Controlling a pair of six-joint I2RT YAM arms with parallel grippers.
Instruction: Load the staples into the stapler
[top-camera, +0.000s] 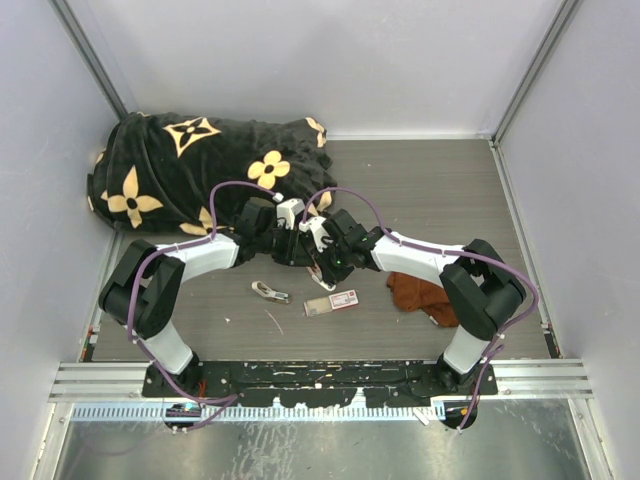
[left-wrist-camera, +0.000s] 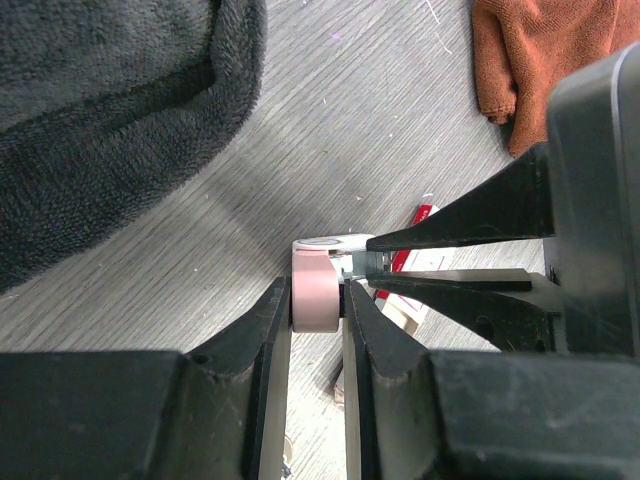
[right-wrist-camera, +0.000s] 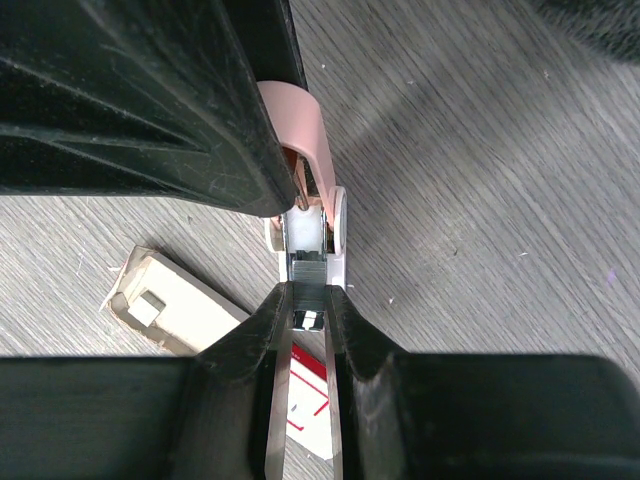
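A small pink-and-white stapler is held above the table, its lid raised and its white base and metal channel showing in the right wrist view. My left gripper is shut on its pink end. On the other side, my right gripper is shut on a short grey strip of staples (right-wrist-camera: 309, 272), which lies in line with the open channel. Whether the strip sits fully inside the channel cannot be made out. In the top view the two grippers nearly meet, hiding most of the stapler.
A staple box (top-camera: 330, 303) with a red-and-white label lies just in front of the grippers. To its left is a small pale metallic object (top-camera: 270, 292). A brown cloth (top-camera: 422, 296) lies right, a dark flowered blanket (top-camera: 215, 165) back left.
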